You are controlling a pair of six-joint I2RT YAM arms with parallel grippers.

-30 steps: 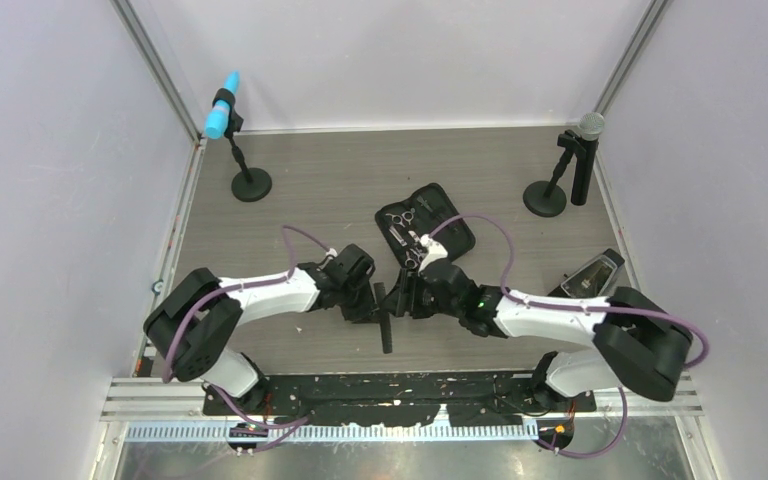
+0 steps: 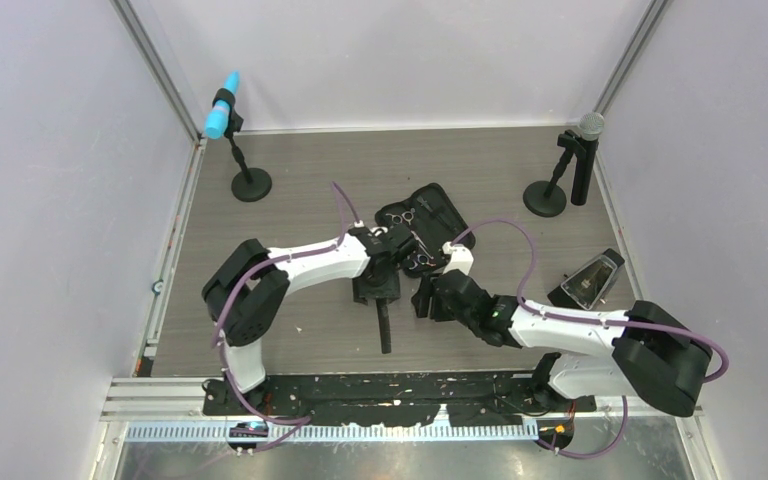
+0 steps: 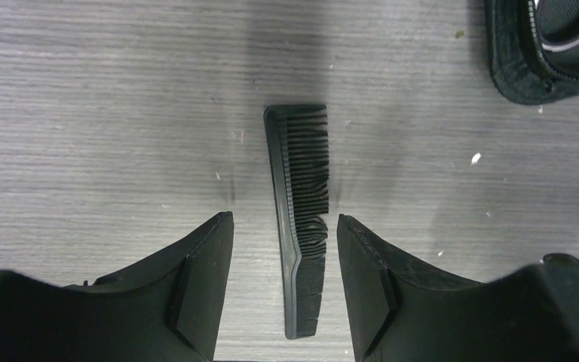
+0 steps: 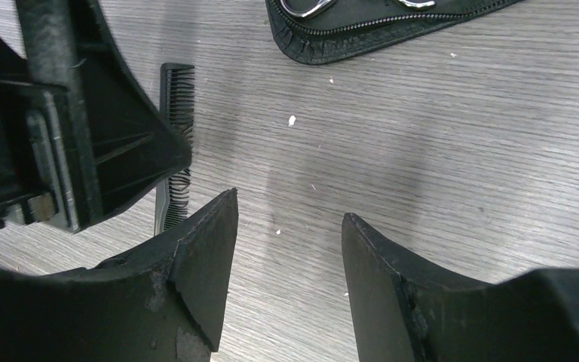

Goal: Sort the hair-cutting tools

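Observation:
A black comb [image 3: 294,181] lies upright-on-page across the bare wooden table, its teeth to the right, in the left wrist view. My open left gripper hovers over it, one finger either side, nothing held. The black zipped tool case [image 2: 430,210], holding scissors and other tools, lies behind and right of the comb; its corner shows in both wrist views. My right gripper stands open and empty over bare table right of the comb, with the left gripper's body partly hiding the comb in that view.
A blue object on a stand [image 2: 221,118] is at back left, a microphone on a stand [image 2: 582,160] at back right. A dark box-like item [image 2: 590,280] lies at the right edge. The table between case and side stands is clear.
My left arm has moved toward the back and right, over the comb. The right gripper shifted right from beside the comb. The comb and case look unmoved.

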